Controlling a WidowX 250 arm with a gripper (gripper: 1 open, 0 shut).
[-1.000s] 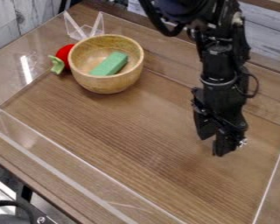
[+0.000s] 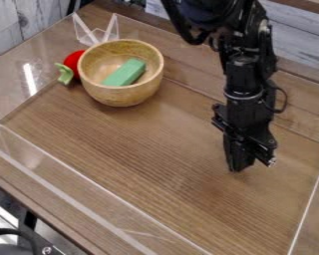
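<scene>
My black arm reaches down from the top to the gripper [image 2: 235, 152] at the right middle of the wooden table, low over its surface. Its fingers look close together; whether anything is between them is too small and dark to tell. A wooden bowl [image 2: 103, 85] at the upper left holds a green block [image 2: 124, 73]. A red object [image 2: 68, 68] with some green lies just left of the bowl.
A clear plastic object [image 2: 96, 30] stands at the back left. The front and left middle of the table are clear. Pale edges border the table at left and right.
My gripper has moved a little left and closed. The bowl and the objects around it have not moved.
</scene>
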